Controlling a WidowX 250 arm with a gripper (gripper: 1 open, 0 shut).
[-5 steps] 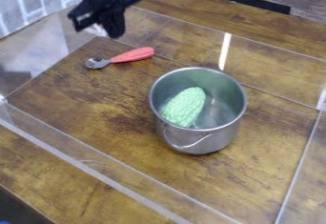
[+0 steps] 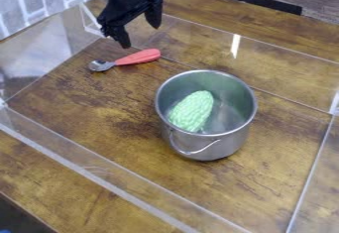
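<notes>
A spoon with a red handle (image 2: 137, 58) lies on the wooden table at the upper left, its metal bowl toward the left. Above it hangs my black gripper (image 2: 129, 27), open, with nothing visible between its fingers. A steel pot (image 2: 228, 137) stands right of centre, holding a pale green, bumpy object (image 2: 192, 109).
The wooden table (image 2: 93, 158) is clear at the front left and on the right. Clear panels or edges run along the left and right sides. A dark bar (image 2: 260, 1) lies at the back edge.
The gripper, further left a second ago, has come right, above the spoon. The spoon and pot have not moved.
</notes>
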